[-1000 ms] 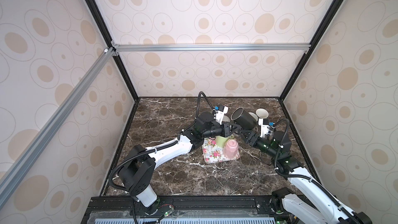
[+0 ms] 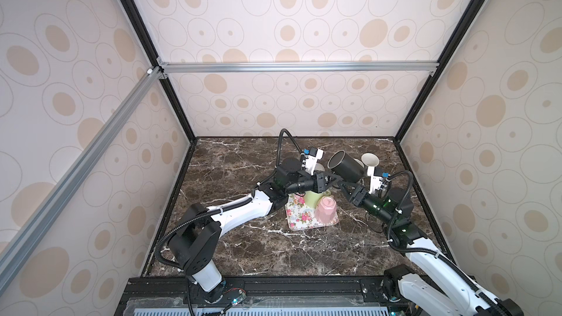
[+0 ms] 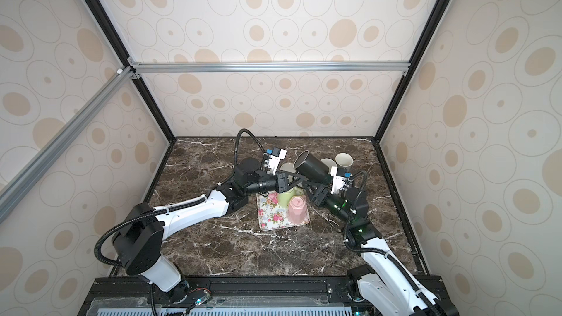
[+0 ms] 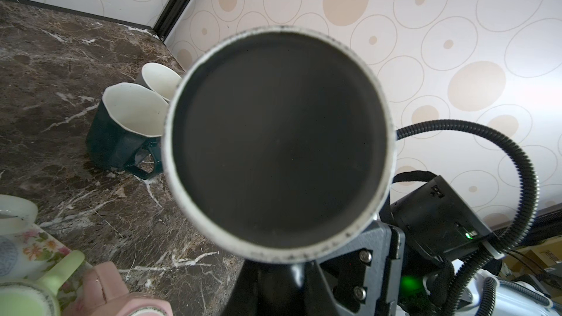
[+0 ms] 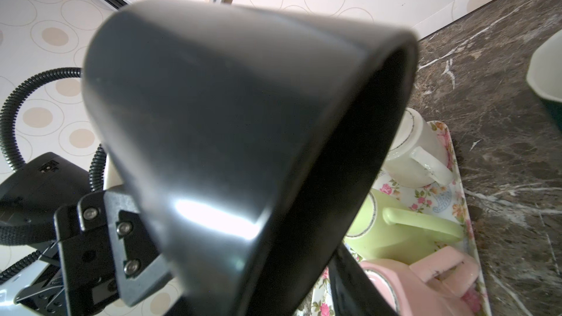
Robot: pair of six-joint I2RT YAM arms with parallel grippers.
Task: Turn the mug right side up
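A dark grey mug (image 2: 346, 168) is held aloft between my two arms, tilted. Its round base, edged with a pale ring, fills the middle of the left wrist view; its dark opening (image 5: 345, 175) faces the other way, to the right in the right wrist view. My left gripper (image 2: 332, 181) is shut on a dark part of the mug, just below the base. My right gripper (image 2: 345, 186) is close against the mug from the right, one dark finger (image 5: 354, 283) showing beside the opening. The mug hides most of that grip, so its closure is unclear.
Below stands a floral tray (image 2: 298, 222) with a pink mug (image 2: 326, 209), a green mug (image 5: 404, 228) and a white mug (image 5: 416, 149), bases up. Behind, a teal mug (image 4: 117, 134) and a white cup (image 4: 161, 79) stand upright. The front-left table is clear.
The left arm looks almost still.
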